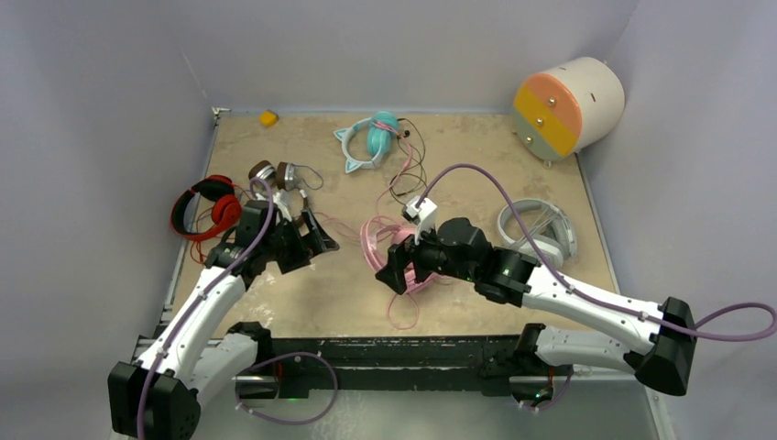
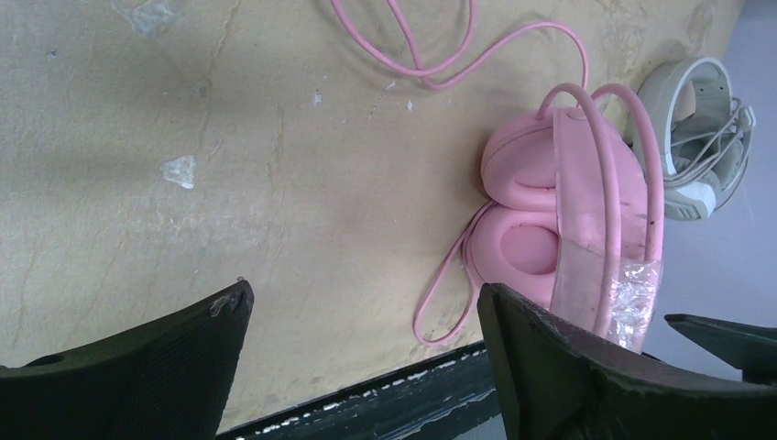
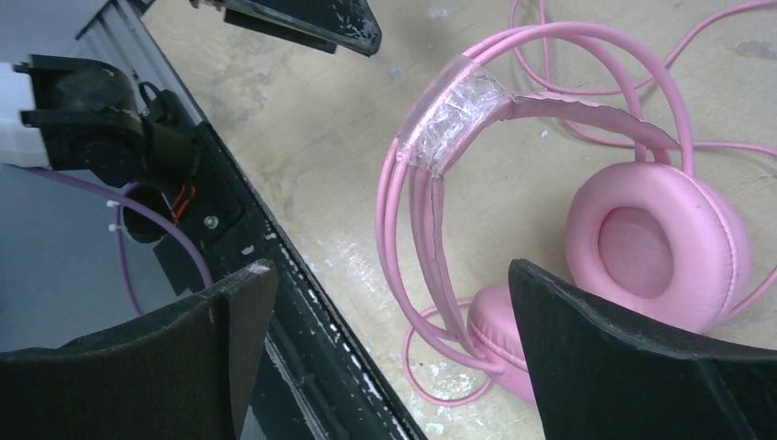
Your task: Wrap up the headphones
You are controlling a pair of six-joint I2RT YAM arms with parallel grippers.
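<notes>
The pink headphones (image 2: 520, 165) lie at the front centre of the table, their band (image 3: 413, 225) rising in loops with clear tape on it, ear cups (image 3: 655, 247) below. Loose pink cable (image 2: 431, 77) spreads across the table beside them. My right gripper (image 1: 397, 268) is open above the band, nothing between its fingers; in the top view it hides part of the headphones. My left gripper (image 1: 315, 236) hangs open to the left of the headphones, empty, over bare table.
Red headphones (image 1: 224, 213) and brown-silver headphones (image 1: 284, 176) lie left, cyan cat-ear headphones (image 1: 376, 139) at the back, grey headphones (image 1: 559, 243) right. A striped drum (image 1: 568, 110) stands back right, a yellow block (image 1: 268, 118) back left.
</notes>
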